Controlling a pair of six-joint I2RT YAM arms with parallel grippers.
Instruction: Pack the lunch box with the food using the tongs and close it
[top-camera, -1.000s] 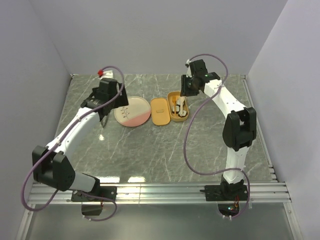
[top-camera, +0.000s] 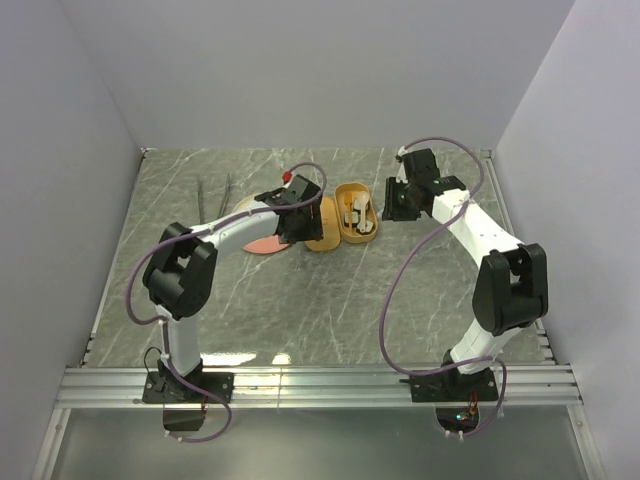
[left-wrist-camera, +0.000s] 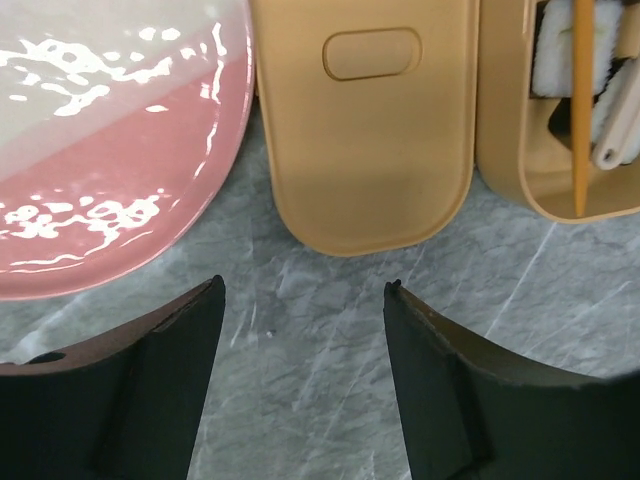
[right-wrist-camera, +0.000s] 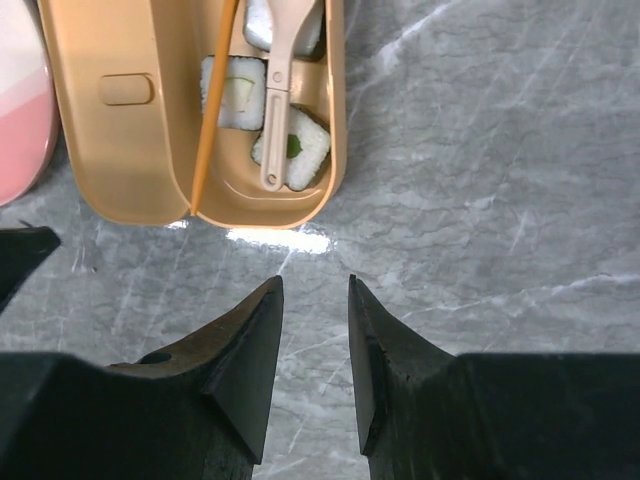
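The tan lunch box (top-camera: 372, 202) holds sushi pieces (right-wrist-camera: 235, 92), a white utensil (right-wrist-camera: 274, 135) and an orange stick (right-wrist-camera: 209, 115). Its lid (left-wrist-camera: 367, 150) lies flat at its left, beside a pink-and-cream plate (left-wrist-camera: 120, 210). My left gripper (top-camera: 301, 230) hangs over the lid area; in its wrist view its fingers (left-wrist-camera: 175, 365) stand apart just below the lid's front edge, with nothing between them. My right gripper (top-camera: 398, 208) is right of the box; in the right wrist view it is open, empty, just in front of the box.
Two thin grey items (top-camera: 200, 195) lie at the back left, apparently chopsticks or utensils. The marble table (top-camera: 330, 310) is clear in front and at the right. Walls border both sides and the back.
My left gripper has swung right from the left side of the table to over the lid and plate edge. My right gripper has moved right, off the box.
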